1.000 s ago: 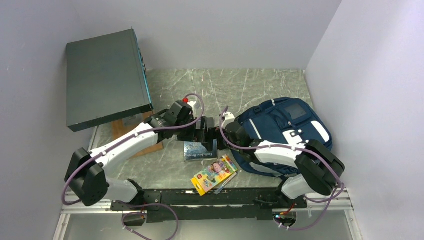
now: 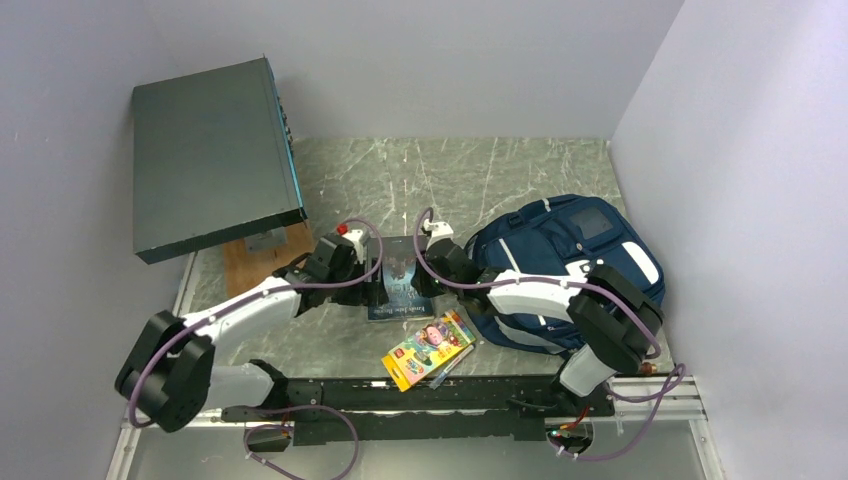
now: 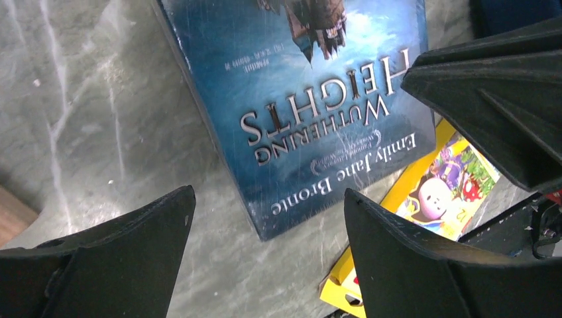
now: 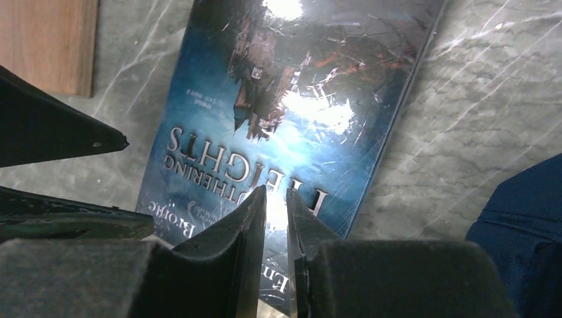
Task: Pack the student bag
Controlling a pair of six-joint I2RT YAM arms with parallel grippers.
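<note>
A dark blue book [image 2: 402, 285], Wuthering Heights, lies flat on the marbled table between my two arms. In the left wrist view my left gripper stands open above the book's lower edge, with nothing gripped. My right gripper hangs over the book's title end; its fingers are drawn nearly together, leaving a narrow slit with no object visible in it. A yellow crayon box [image 2: 430, 347] lies slanted below the book, with a slim pen [image 2: 452, 366] along its side. The navy student bag [image 2: 592, 228] rests at the right.
A wooden board [image 2: 240, 272] sits at the left, partly under a big dark box-like structure [image 2: 215, 155]. Bare table [image 2: 400, 180] extends behind the book. The two grippers are close together over the book.
My left gripper has moved left and toward the front, away from the right one. My right gripper closed its fingers over the dark blue book but didn't catch hold of it.
</note>
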